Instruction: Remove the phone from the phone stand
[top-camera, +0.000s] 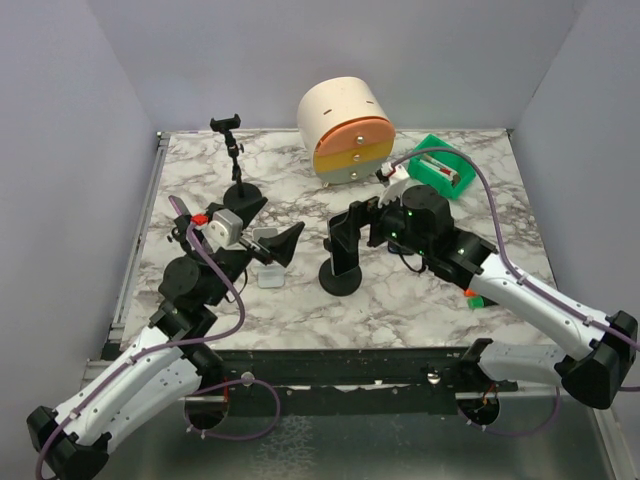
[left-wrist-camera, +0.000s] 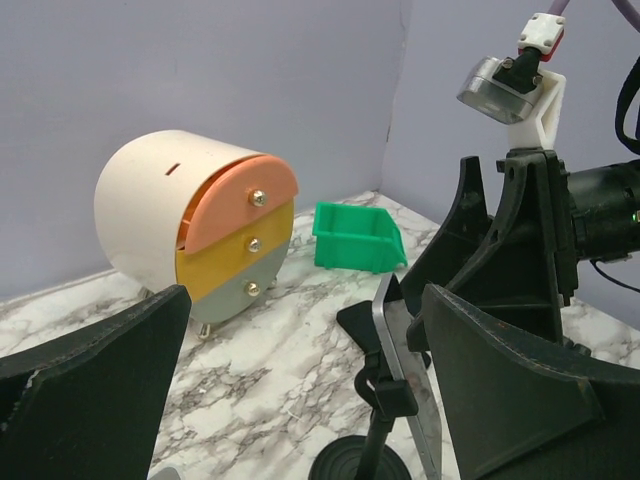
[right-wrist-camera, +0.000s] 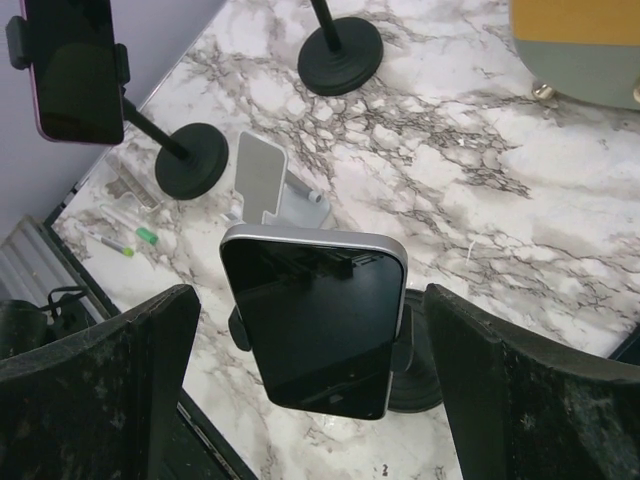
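A dark-screened phone (right-wrist-camera: 313, 320) with a silver rim sits in a clamp on a black stand, whose round base (top-camera: 340, 282) rests mid-table. My right gripper (top-camera: 358, 214) is open around the phone's upper part, a finger to either side in the right wrist view. My left gripper (top-camera: 275, 225) hovers open left of that stand; in the left wrist view the phone (left-wrist-camera: 405, 365) stands edge-on beyond its right finger, with the right gripper above it.
A cylindrical drawer box (top-camera: 345, 130) and green bin (top-camera: 425, 170) stand at the back. Other stands (right-wrist-camera: 190, 160), one holding another phone (right-wrist-camera: 75, 70), and a white holder (right-wrist-camera: 260, 175) are on the left.
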